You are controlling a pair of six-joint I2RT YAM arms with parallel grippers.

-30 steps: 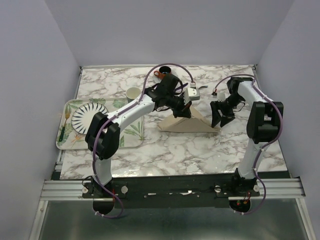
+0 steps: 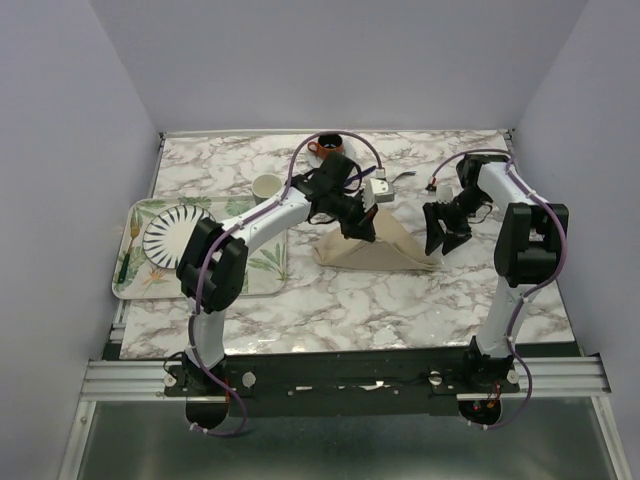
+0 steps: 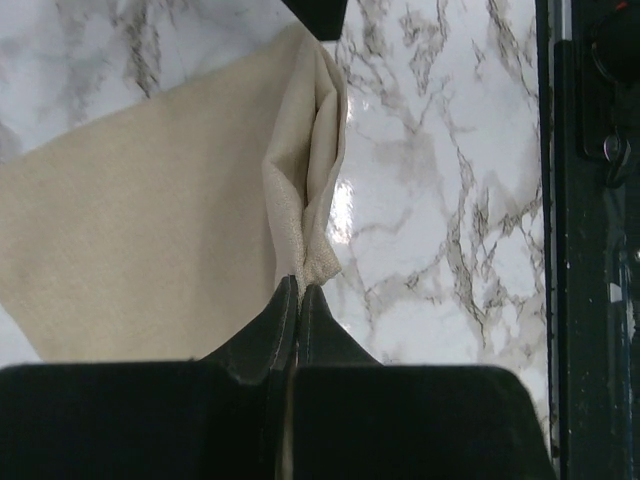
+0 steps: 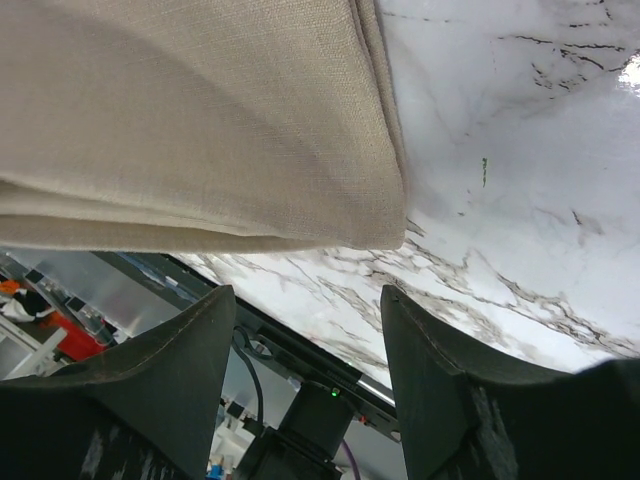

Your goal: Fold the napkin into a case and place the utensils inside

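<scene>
A beige napkin (image 2: pixel 370 255) (image 3: pixel 150 210) (image 4: pixel 230 120) lies mid-table, partly folded. My left gripper (image 2: pixel 368 218) is shut on the napkin, whose fabric gathers into a crease at its fingertips. My right gripper (image 2: pixel 440 238) stands open just off the napkin's right corner, with nothing between its fingers. A dark-handled fork lies on the tray; other utensils behind the left arm are partly hidden.
The patterned tray (image 2: pixel 262 280) with a striped plate (image 2: pixel 170 236) is at left. A pale cup (image 2: pixel 266 187) and an orange mug (image 2: pixel 322 148) stand behind. Marble table is clear in front of the napkin.
My left gripper has shifted slightly, and the napkin under it has shifted a little with its front edge. My right gripper has barely moved.
</scene>
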